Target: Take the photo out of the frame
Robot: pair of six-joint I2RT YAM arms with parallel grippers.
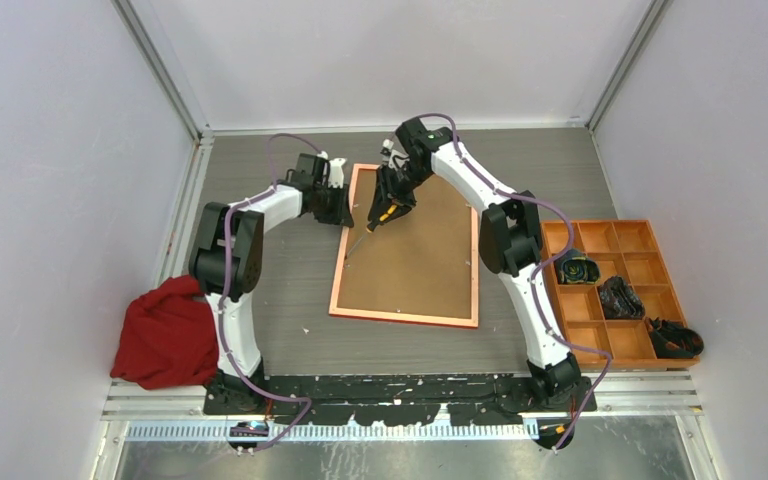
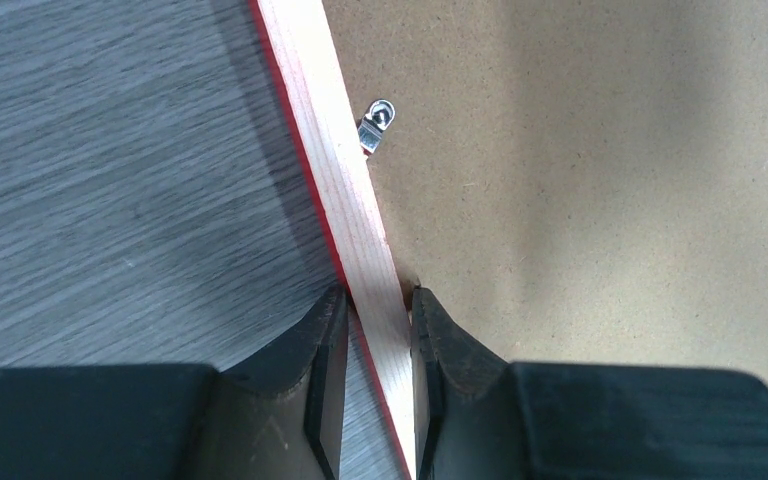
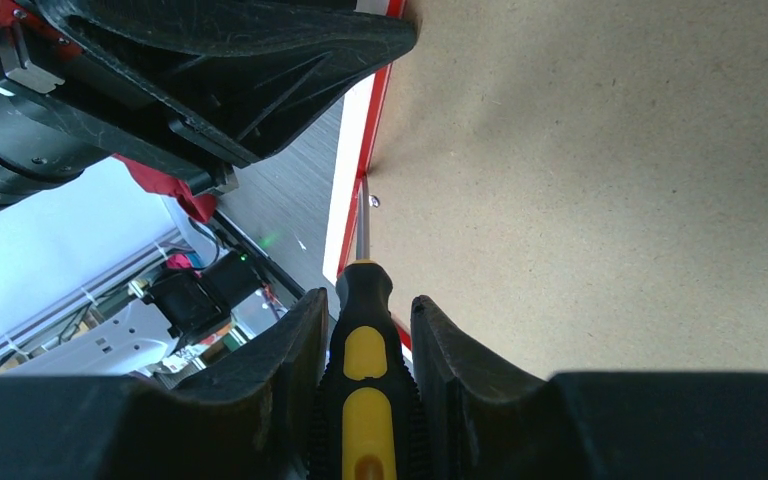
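The picture frame (image 1: 405, 318) lies face down on the table, its brown backing board (image 1: 415, 260) held inside a pale wooden border with red sides. My left gripper is shut on the left border, one finger outside it and one over the inner edge. A small metal clip (image 2: 375, 125) sits on that inner edge, farther along. My right gripper is shut on a yellow and black screwdriver (image 3: 364, 352). Its thin shaft reaches the left border's inner edge, beside another small metal clip (image 3: 375, 201). No photo shows; the board covers the inside.
To the right stands an orange compartment box (image 1: 586, 335) with several dark bundles in it. A red cloth (image 1: 167, 340) lies at the left. Both arms are close together over the frame's upper left; the table (image 1: 295, 345) in front is clear.
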